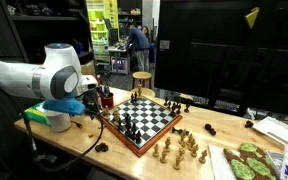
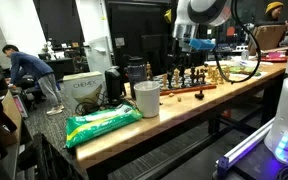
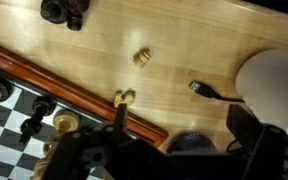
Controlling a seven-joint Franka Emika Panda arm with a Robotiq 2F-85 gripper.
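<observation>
In the wrist view my gripper stands open, its dark fingers point(image 3: 246, 128) wide apart at the bottom. Low between them sits a dark round object point(image 3: 191, 143); I cannot tell what it is. Two small tan pieces point(image 3: 142, 57) lie on the bare wood ahead, and a black cable point(image 3: 212, 91) lies beside a white container point(image 3: 276, 85). A chessboard point(image 3: 4, 135) with a brown rim fills the lower left. In exterior view 1 the gripper point(image 1: 90, 102) hangs by the near left side of the chessboard point(image 1: 149, 115).
Light chess pieces point(image 1: 179, 152) stand in a loose group right of the board. A green tray point(image 1: 246, 163) lies at the near right. The white container point(image 2: 147, 98) and a green bag point(image 2: 102, 124) occupy the table's end. A stool point(image 1: 142, 79) stands behind the table.
</observation>
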